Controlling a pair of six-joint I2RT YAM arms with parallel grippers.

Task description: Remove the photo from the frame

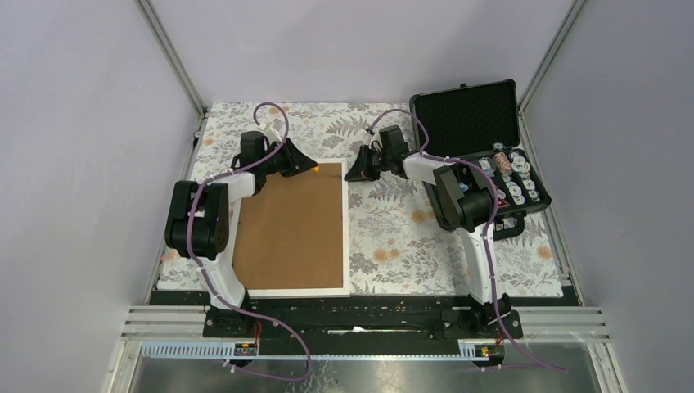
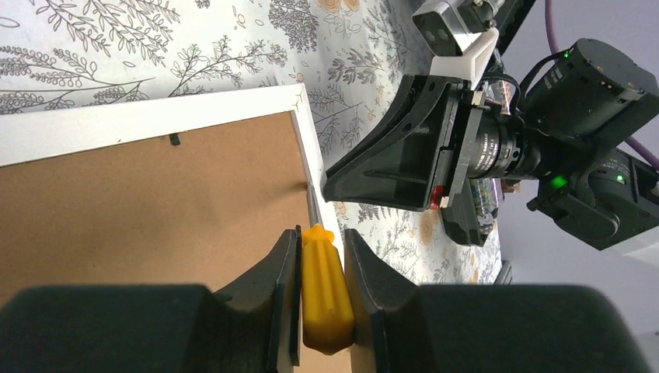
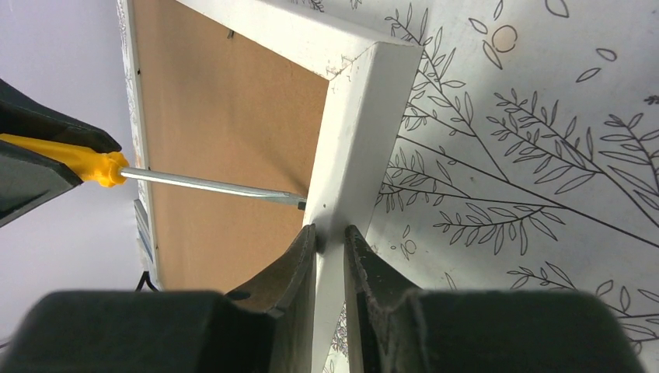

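A white picture frame (image 1: pixel 346 237) lies on the table with its brown backing board (image 1: pixel 288 233) facing up; any photo is hidden beneath. My left gripper is shut on the yellow handle of a screwdriver (image 2: pixel 325 303), above the board near the frame's far right corner. In the right wrist view the screwdriver's metal blade (image 3: pixel 217 184) reaches the frame's inner edge, its tip at a small dark tab (image 3: pixel 301 206). My right gripper is shut on the frame's right side bar, close to that corner.
Another dark tab (image 2: pixel 175 139) sits along the far inner edge. An open black case (image 1: pixel 483 164) holding several small items stands at the right, behind my right arm. Patterned table surface (image 1: pixel 385 254) is free right of the frame.
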